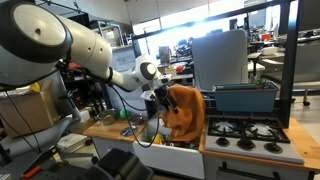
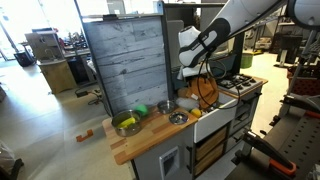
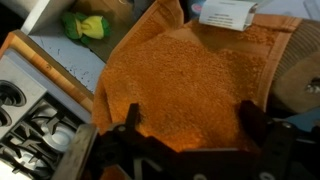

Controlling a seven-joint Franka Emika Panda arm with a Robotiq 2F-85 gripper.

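An orange towel stands bunched up behind the open drawer, left of the stove. In exterior view 2 the towel shows beside the white arm. My gripper is at the towel's left upper side. In the wrist view my gripper is open, and the towel fills most of the space in front of and between its fingers. Whether the fingers touch the cloth, I cannot tell.
Below the towel is an open white drawer with small colourful items in it. A gas stove lies to the right, with a green-blue basket behind. Metal bowls stand on the wooden counter.
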